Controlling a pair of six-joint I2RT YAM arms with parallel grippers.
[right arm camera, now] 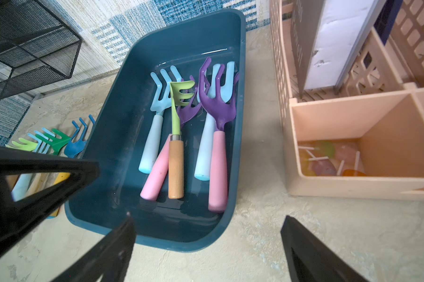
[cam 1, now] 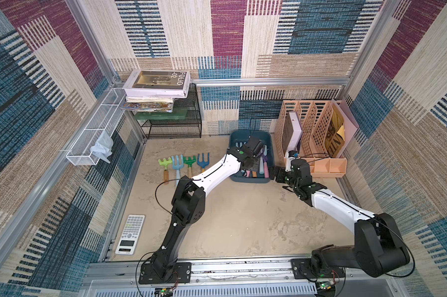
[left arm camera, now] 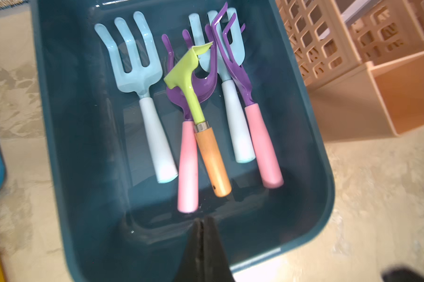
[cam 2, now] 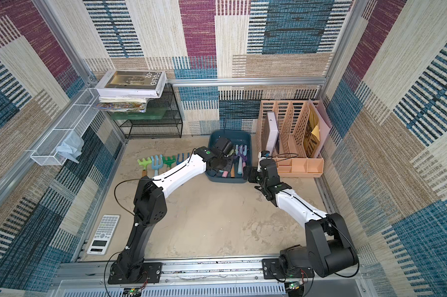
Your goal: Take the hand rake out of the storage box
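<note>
The dark teal storage box (left arm camera: pixel 61 141) holds several hand rakes: a green one with a wooden handle (left arm camera: pixel 212 159) lying on top, light blue ones (right arm camera: pixel 151 143) and purple ones with pink handles (right arm camera: pixel 217 174). My left gripper is over the near part of the box, shut, nothing between its fingertips, below the handle ends in the left wrist view. My right gripper is open and empty at the near right corner of the box.
Several rakes (cam 1: pixel 177 165) lie left of the box. A peach organiser (cam 1: pixel 322 167) stands to its right, a wire shelf (cam 1: pixel 149 128) at back left, a calculator (cam 1: pixel 130 232) at front left. The middle front of the table is clear.
</note>
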